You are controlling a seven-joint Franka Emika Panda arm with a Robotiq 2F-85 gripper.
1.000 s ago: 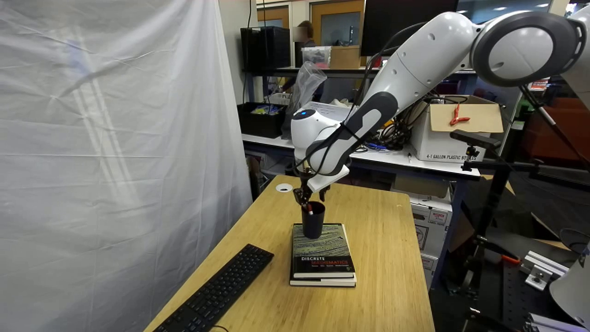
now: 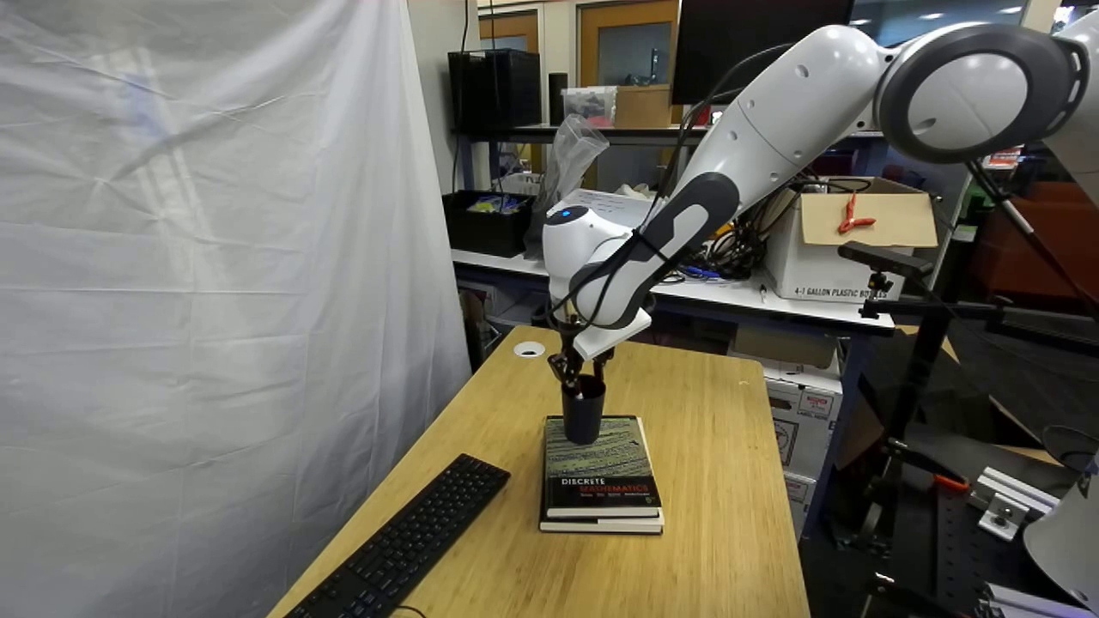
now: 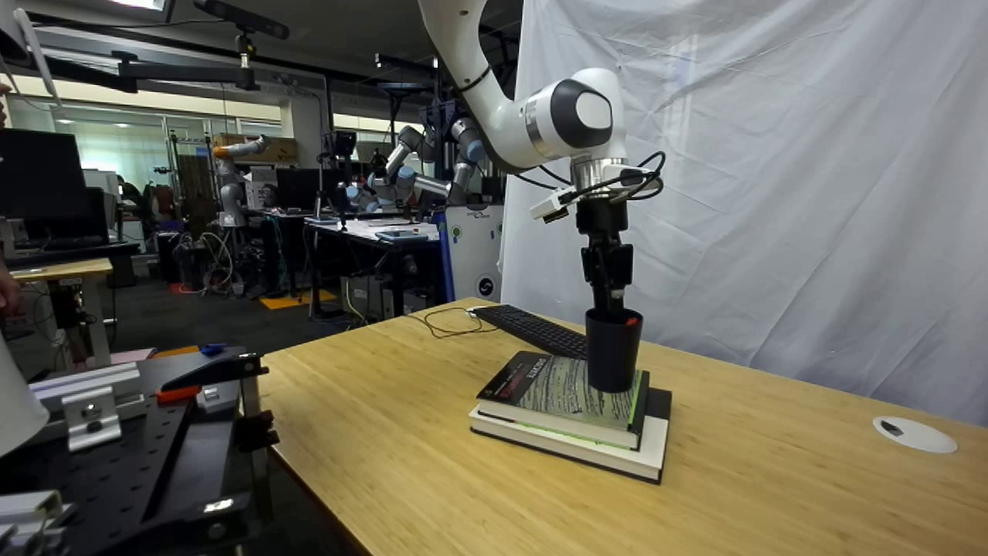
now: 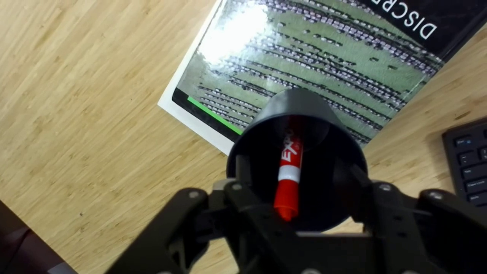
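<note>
A black cup (image 2: 583, 412) stands upright on the upper book of a stack. Inside it, a red Expo marker (image 4: 290, 166) with a white band and red cap leans, its cap toward the gripper. My gripper points down at the cup's mouth, its fingers apart on either side of the marker and reaching into the cup. Neither finger visibly touches the marker in the wrist view. A bit of red marker (image 3: 632, 321) shows at the rim in exterior view 2. The lower part of the marker is in shadow.
The upper book (image 2: 599, 469), Discrete Mathematics, lies on a larger white-edged book (image 3: 574, 449). A black keyboard (image 2: 412, 536) rests along the table's curtain side. Bare wooden table (image 2: 711, 463) surrounds the stack. A white curtain (image 2: 206, 309) hangs alongside.
The gripper has shifted slightly down and its fingers are nearer the cup. Less of the red marker shows above the rim in exterior view 1. Cup and books have not moved.
</note>
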